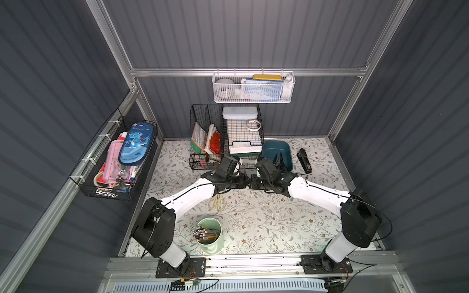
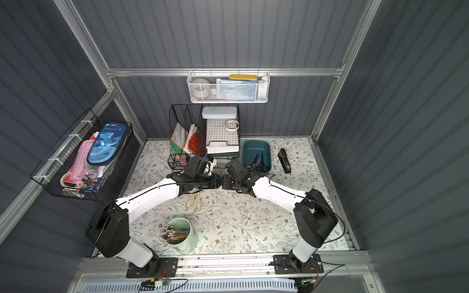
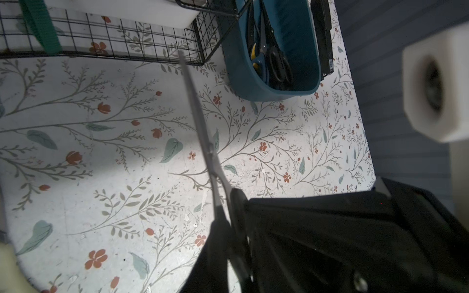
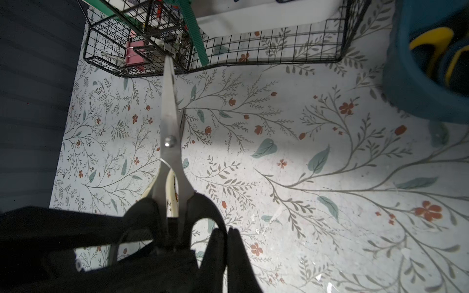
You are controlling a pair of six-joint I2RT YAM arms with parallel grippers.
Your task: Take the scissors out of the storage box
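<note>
The scissors [image 4: 169, 131], with silver blades and black handles, are held above the table between my two grippers, blades towards the wire rack. In the left wrist view the blades [image 3: 197, 117] show edge-on. My right gripper is shut at the edge of one handle loop. My left gripper [image 1: 245, 180] is at the handles from the other side; the right gripper partly hides its fingers in its own wrist view, so its grip is unclear. The blue storage box [image 3: 239, 78] behind the right arm holds several other dark-handled tools.
Cream-handled scissors [image 1: 217, 201] lie under the left arm. A green pencil cup [image 1: 215, 242] stands at the front left. The black wire rack [image 1: 193, 131] is just behind the grippers, and a black stapler [image 1: 303, 161] lies right of the box. The front right table is clear.
</note>
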